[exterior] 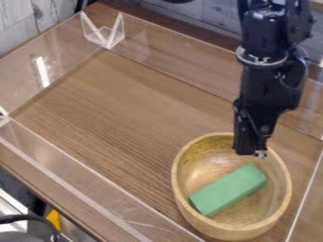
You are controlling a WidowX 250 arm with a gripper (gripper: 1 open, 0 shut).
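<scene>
A round tan bowl (194, 171) sits at the lower right of the table with a green block (226, 191) lying inside it. My black gripper (250, 146) hangs above the back part of the bowl, behind the block and clear of it. Its fingertips point down; how far apart they are is hard to make out.
The wooden table (101, 113) is largely bare to the left and middle. A clear wire-like holder (101, 30) stands at the back left. Dark cables and a yellow item show beyond the lower-left edge.
</scene>
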